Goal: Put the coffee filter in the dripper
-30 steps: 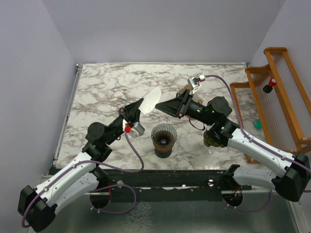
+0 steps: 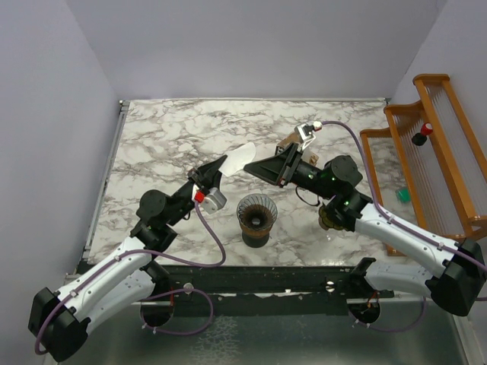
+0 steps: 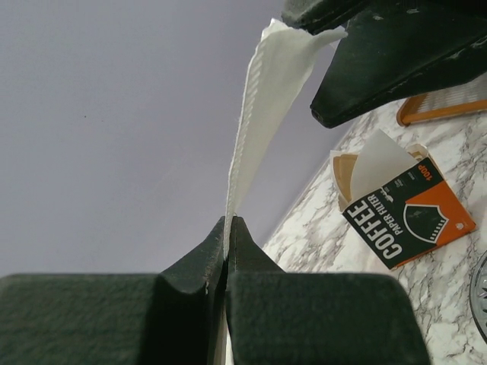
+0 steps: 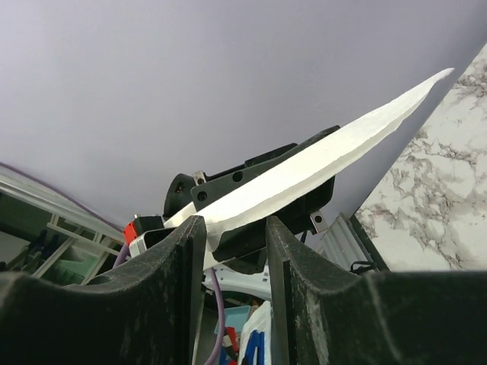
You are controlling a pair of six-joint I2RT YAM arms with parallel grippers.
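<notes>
The white coffee filter (image 2: 239,158) is held up between the two grippers, above and behind the dripper (image 2: 256,217) on the marble. My left gripper (image 2: 222,161) is shut on the filter's edge, which runs up from between its fingertips in the left wrist view. At the filter's other end is my right gripper (image 2: 256,169), its fingers part open around or beside the paper (image 4: 319,163); whether it grips it is unclear.
The filter box (image 3: 407,217) stands behind the right arm. A wooden rack (image 2: 426,167) with small items is on the right. The marble top (image 2: 152,137) is clear at the back left.
The filter and both arms have shifted very slightly; otherwise the scene looks the same.
</notes>
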